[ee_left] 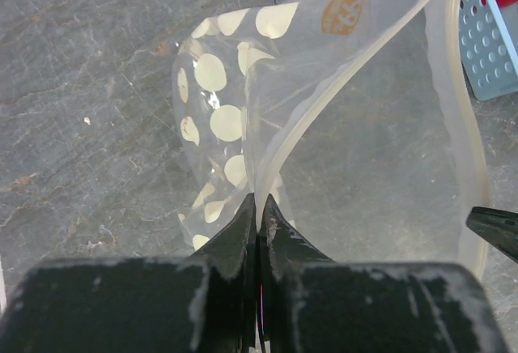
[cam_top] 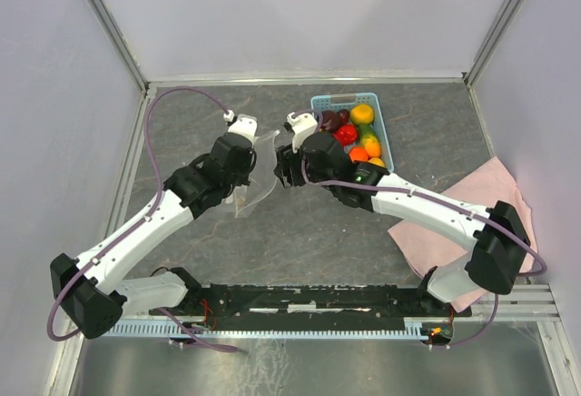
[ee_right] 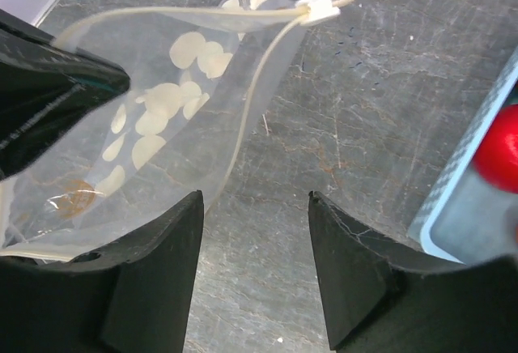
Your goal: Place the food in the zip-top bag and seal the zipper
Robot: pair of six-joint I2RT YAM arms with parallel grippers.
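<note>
The clear zip top bag (ee_left: 356, 150), printed with pale dots, hangs with its mouth spread wide. My left gripper is shut on one edge of its mouth. On the bag's other side, my right gripper stands part open, and no object shows between its fingers; the bag's rim runs just beyond its left finger (ee_right: 182, 236). A white slider (ee_right: 320, 6) sits at one end of the zipper. The food lies in a blue basket (cam_top: 387, 146): a red tomato (cam_top: 346, 134), an orange (cam_top: 359, 154), a yellow fruit (cam_top: 362, 114) and several others. No food shows inside the bag.
A pink cloth (cam_top: 427, 246) lies at the right of the dark table. The table's front middle (cam_top: 300, 251) is clear. The basket stands close behind the right arm, and both grippers are near each other around the bag.
</note>
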